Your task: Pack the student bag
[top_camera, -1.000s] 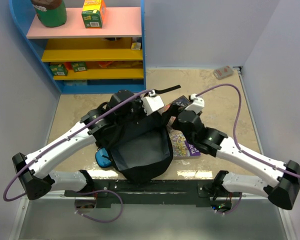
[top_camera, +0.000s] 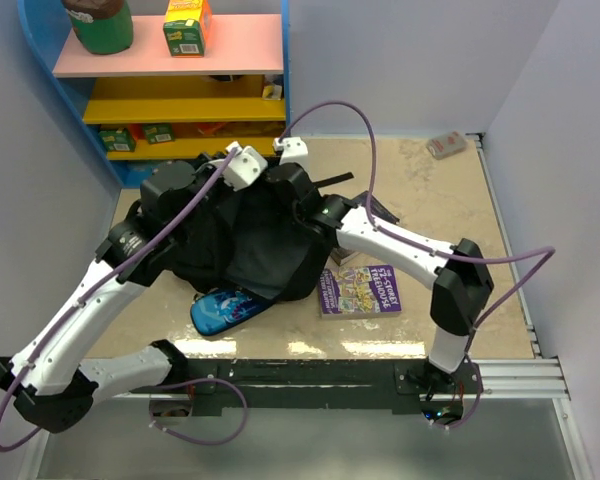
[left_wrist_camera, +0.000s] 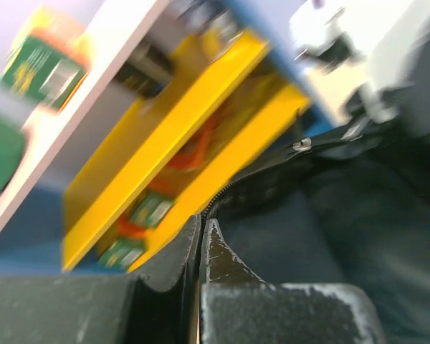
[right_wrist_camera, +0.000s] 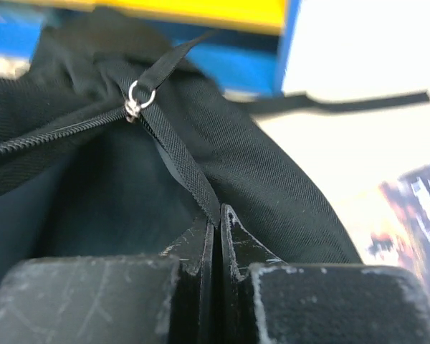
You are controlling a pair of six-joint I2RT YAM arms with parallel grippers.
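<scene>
A black backpack stands open on the table, both grippers at its top edge. My left gripper is shut at the zippered edge; whether cloth is between its fingers is unclear. My right gripper is shut on the black zipper band below a metal pull ring. A blue pencil case lies in front of the bag at left, a purple book to its right, partly behind it a darker book.
A blue shelf unit with a pink shelf and yellow shelves holding boxes stands at the back left. A small item lies at the back right. The table's right side is mostly clear.
Both arms have moved back toward the shelf, the backpack's top with them. The pencil case and purple book are now more exposed.
</scene>
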